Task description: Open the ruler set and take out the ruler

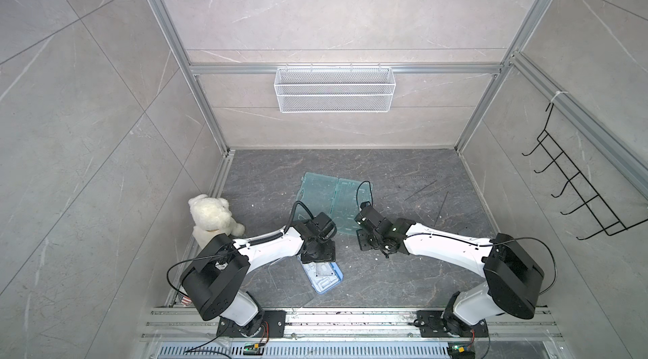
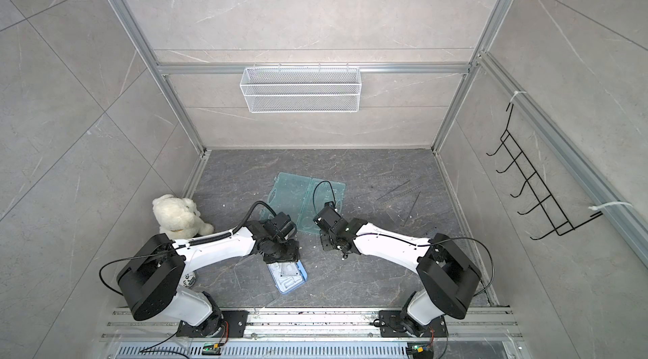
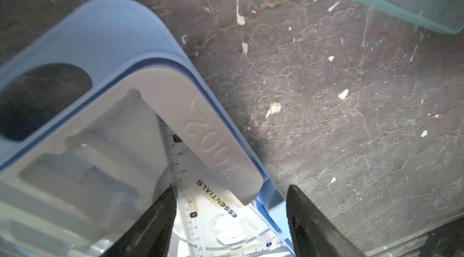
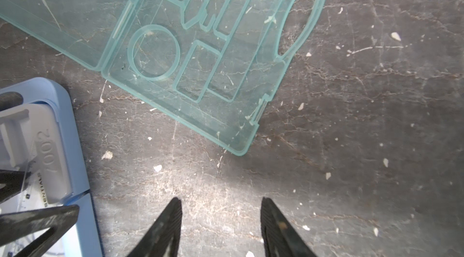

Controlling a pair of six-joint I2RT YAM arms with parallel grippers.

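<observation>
The blue ruler set case (image 1: 330, 281) lies near the front edge, with clear rulers marked ESSENTIALS (image 3: 217, 201) in a pale insert (image 3: 203, 131). My left gripper is over this case, fingertips apart either side of the insert's edge and the rulers; whether it grips anything is unclear. In the right wrist view, its dark fingers (image 4: 38, 223) reach over the case. My right gripper stands open over bare floor, right of the case, with nothing between its fingers.
An open translucent teal case (image 1: 317, 193) lies flat behind both grippers. A white teddy bear (image 1: 209, 213) sits at the left wall. A wire basket (image 1: 334, 88) hangs at the back, a black hook rack (image 1: 573, 190) on the right. The floor's right side is clear.
</observation>
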